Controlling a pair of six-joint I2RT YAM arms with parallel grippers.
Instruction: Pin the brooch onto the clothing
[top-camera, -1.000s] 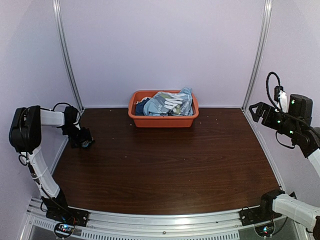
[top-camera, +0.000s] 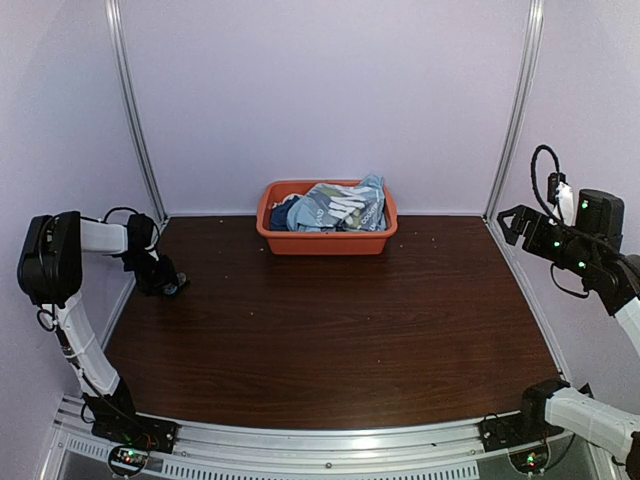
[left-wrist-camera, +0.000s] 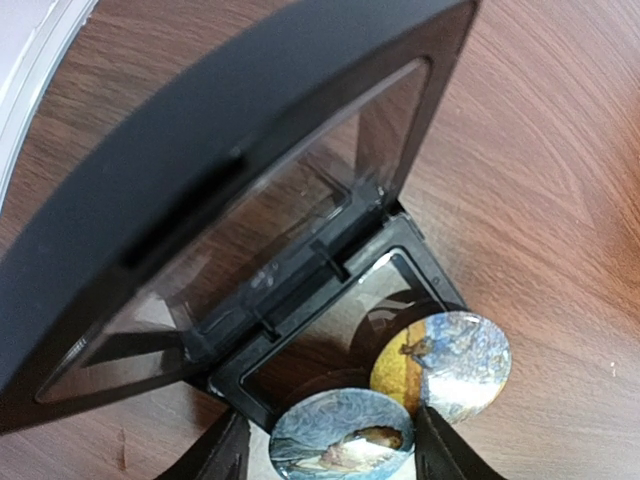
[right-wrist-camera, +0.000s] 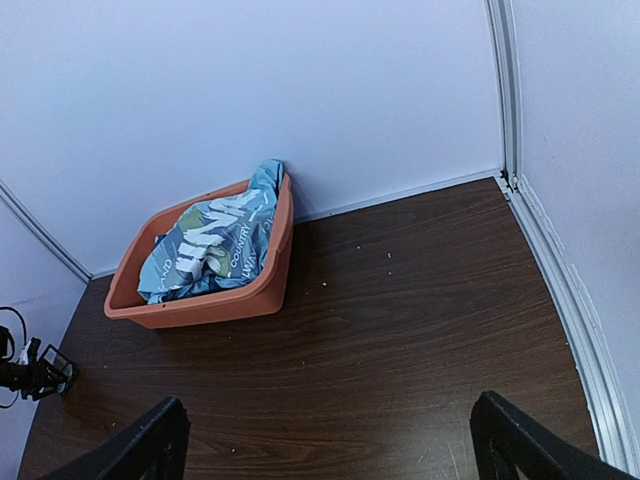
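Seen in the left wrist view, a blue oval brooch (left-wrist-camera: 342, 437) lies between the fingers of my left gripper, which is part open. The right finger (left-wrist-camera: 438, 450) is at the brooch's edge; a small gap shows beside the left one (left-wrist-camera: 222, 452). A yellow-and-blue brooch (left-wrist-camera: 455, 365) overlaps close by. Both sit at the front of a black case (left-wrist-camera: 405, 235) with clear windows, its lid raised. Blue printed clothing (top-camera: 338, 207) is heaped in the orange basket (top-camera: 325, 244). My right gripper is open and empty, far from everything at the right.
The case stands at the table's left edge near the metal frame rail (top-camera: 118, 305). Between the basket and the front rail (top-camera: 330, 440), the dark wooden table (top-camera: 340, 340) is bare. The back wall rises right behind the basket.
Small motion shows at the left gripper's tip, where the blue brooch between the fingers looks slightly farther right and up. The right arm, basket and clothing look the same.
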